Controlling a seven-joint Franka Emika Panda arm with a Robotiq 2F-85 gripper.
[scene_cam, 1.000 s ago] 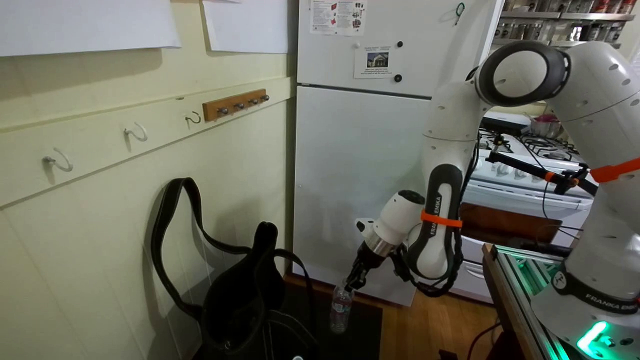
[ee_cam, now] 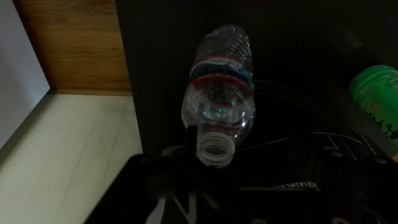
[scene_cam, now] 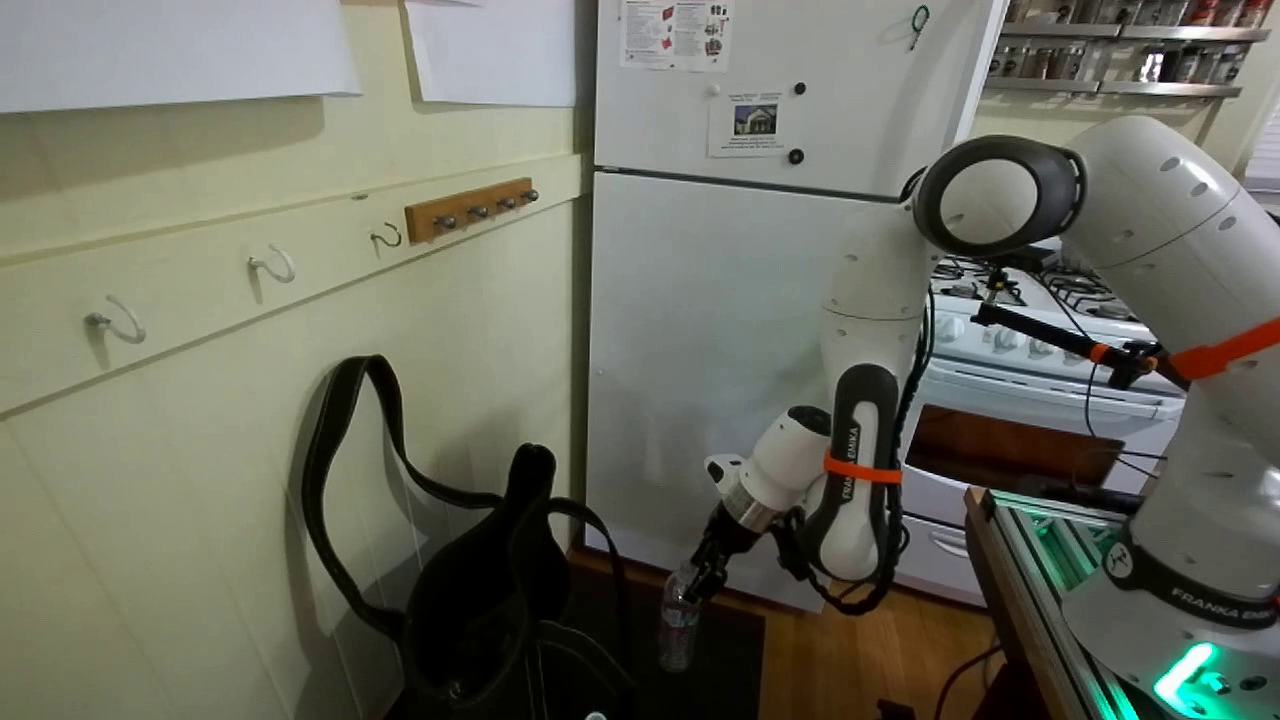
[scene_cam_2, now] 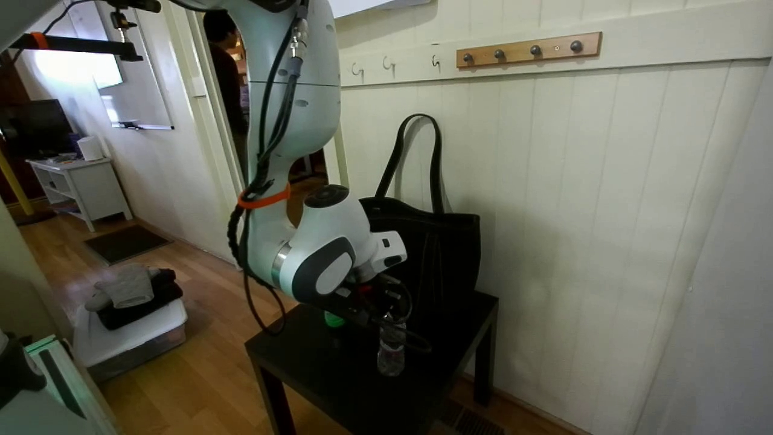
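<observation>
A clear plastic bottle with a red and blue label stands upright, uncapped, on the black table. My gripper is down at the bottle's top in exterior view 1. In the wrist view, the dark gripper looks open, with one finger close beside the bottle's mouth and the other far to the right in shadow. Whether that finger touches the plastic cannot be made out. Exterior view 2 shows the bottle below the hand, its neck partly covered.
A black tote bag stands on the table against the wall, close to the bottle. A green container is on the bag's side of the wrist view. The white fridge rises just behind the arm.
The arm has come lower and shifted slightly left in exterior view 1, bringing the gripper farther down over the bottle's top. The bottle and the bag have stayed where they were.
</observation>
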